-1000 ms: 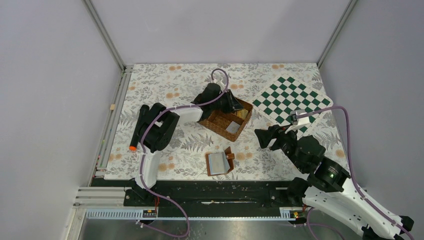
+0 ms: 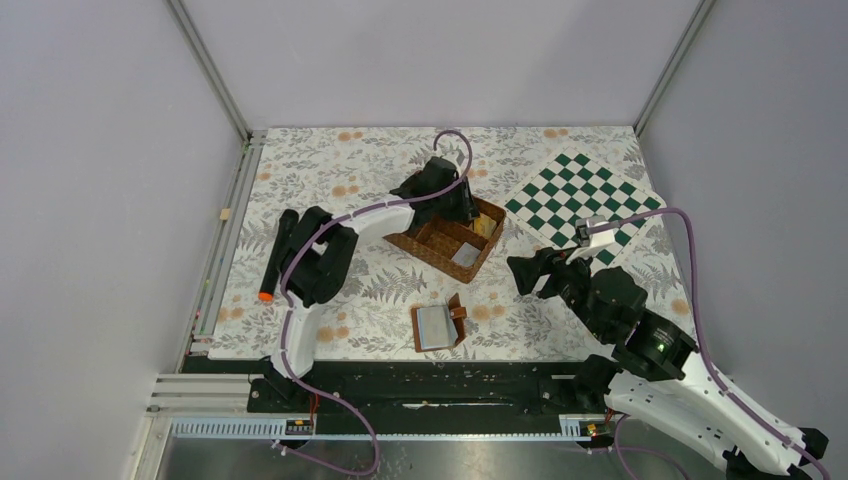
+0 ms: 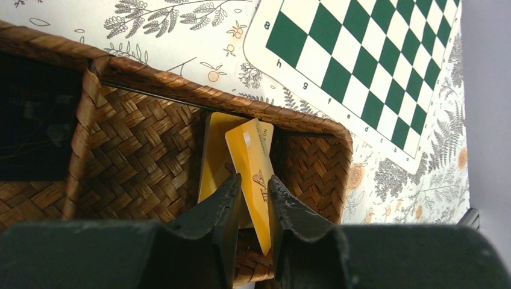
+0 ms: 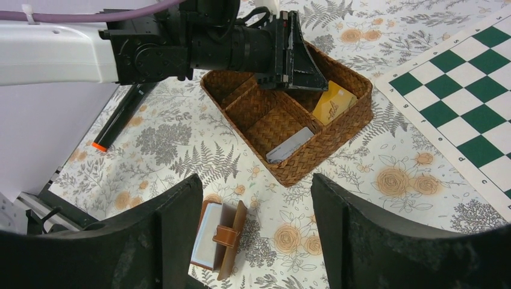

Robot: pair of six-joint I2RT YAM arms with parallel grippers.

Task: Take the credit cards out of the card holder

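Observation:
The brown card holder (image 2: 458, 314) lies opened near the table's front edge, its pale inside showing; the right wrist view has it (image 4: 226, 236) at lower left. Yellow cards (image 3: 253, 162) lean in a compartment of the woven basket (image 3: 181, 87). Over that compartment is my left gripper, fingers parted, with the front yellow card seen in the gap between them; whether they touch it is unclear. My right gripper is open and empty, above the table to the right of the card holder.
A whitish card (image 4: 291, 144) lies in the basket's front compartment. A dark object (image 3: 36, 120) fills another one. The green and white chessboard (image 2: 575, 200) is at right, and a black tube with an orange end (image 2: 266, 295) at left. Table between holder and basket is clear.
The left arm has shifted slightly over the basket, its gripper now a little further back. The right arm has barely moved. Card holder and basket lie where they were.

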